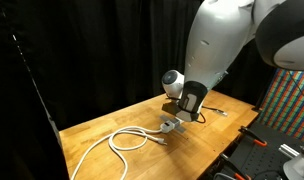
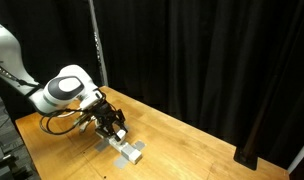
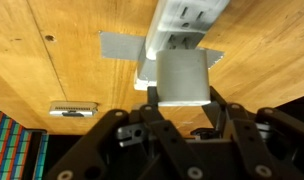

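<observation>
A small white, boxy object, perhaps a plug adapter (image 3: 182, 76), is between the fingers of my gripper, which is shut on it. Below it in the wrist view lies a white power strip (image 3: 191, 14) with outlets, held to the wooden table by grey tape (image 3: 122, 46). The boxy object covers part of the strip, so I cannot tell whether it touches the outlets. In exterior view 2 the gripper (image 2: 114, 133) is low over one end of the strip (image 2: 129, 151).
A white cable (image 1: 114, 143) curls over the table at the left in exterior view 1. In the wrist view a small pale object (image 3: 74, 109) lies left of the gripper. The table's right half in exterior view 2 is bare, apart from a dark stand (image 2: 249, 150).
</observation>
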